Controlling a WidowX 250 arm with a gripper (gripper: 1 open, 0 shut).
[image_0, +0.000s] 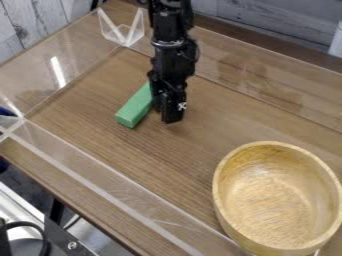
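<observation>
The black arm comes down from the top centre of the camera view, its gripper low over the wooden table beside a green object. The green object lies along the gripper's left side, angled from lower left to upper right, its upper end close to or behind the fingers. Whether the fingers touch it, and how far apart they stand, is unclear.
A large beige bowl sits at the lower right. Clear plastic pieces are at the upper left and left edge. Dark cables lie at the lower left corner. Most of the table is bare.
</observation>
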